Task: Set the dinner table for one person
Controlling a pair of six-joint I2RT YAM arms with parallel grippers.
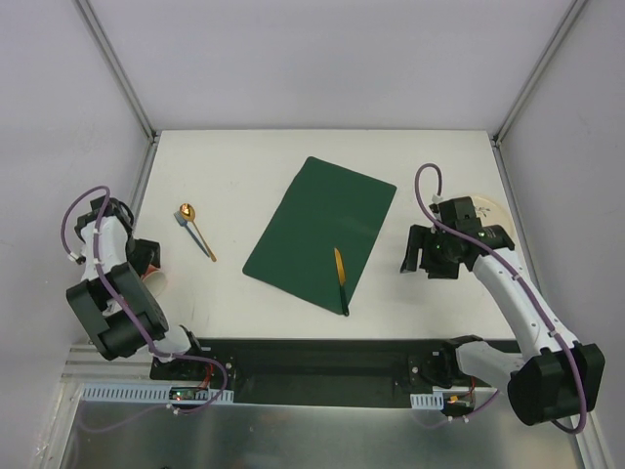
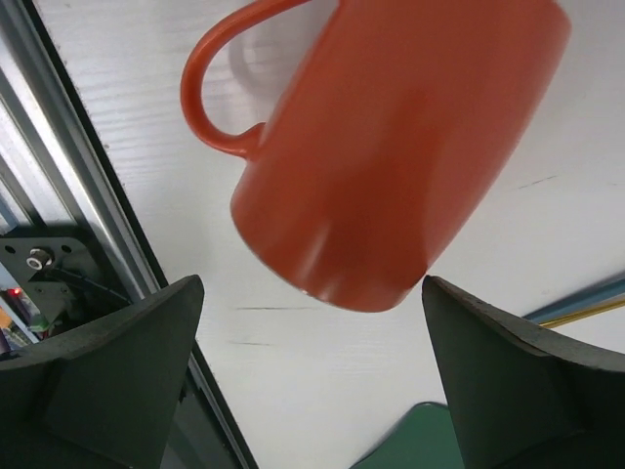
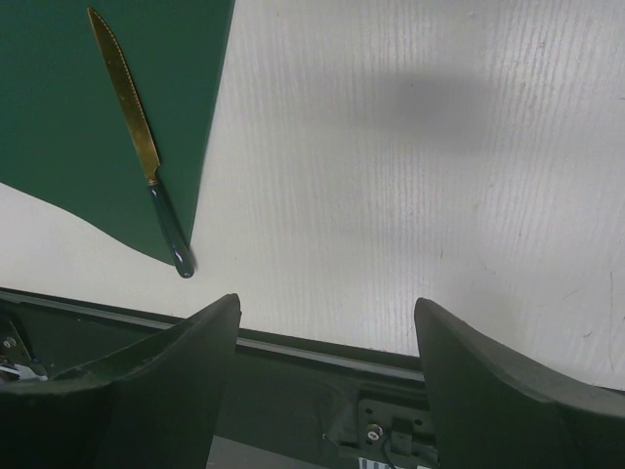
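An orange-red mug lies on its side at the table's left edge, its handle showing in the left wrist view. Over it, my left gripper is open, fingers apart and nothing held. A green placemat lies askew mid-table, with a gold-bladed knife across its near right corner. Left of the mat are a blue-headed fork and a gold spoon. Above bare table at the right, my right gripper stands open and empty. A cream plate is partly hidden behind the right arm.
White table is clear along the back and between the mat and the right arm. Its front edge borders a dark rail. Walls close in on both sides.
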